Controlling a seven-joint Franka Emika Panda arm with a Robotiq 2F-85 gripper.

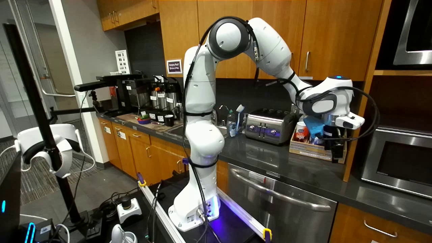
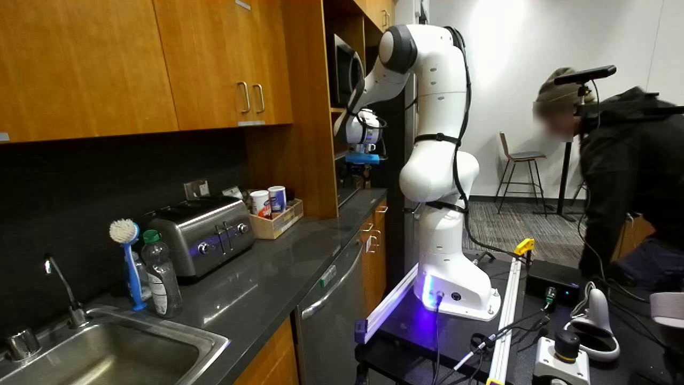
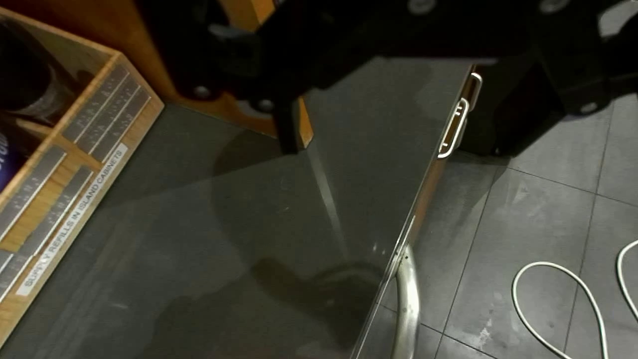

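My gripper [image 1: 336,156] hangs above the dark counter [image 1: 279,162], in front of the right end of the wooden supply box [image 1: 311,150]. Seen from the wrist, the gripper is open: its dark fingers [image 3: 288,134] stand wide apart, with only counter and drawer handles visible beyond the gap. Nothing is held. The box [image 3: 89,161] lies to the left in that view, carrying a label about supply refills. Inside it are canisters [image 2: 277,199], one with a purple label.
A steel toaster [image 1: 267,126] stands left of the box, with a soap bottle [image 1: 231,123] and brush near the sink [image 2: 122,346]. A wooden panel [image 1: 356,141] and a microwave [image 1: 399,162] are close on the right. A person [image 2: 631,167] bends beside the robot's table. Counter before the toaster is clear.
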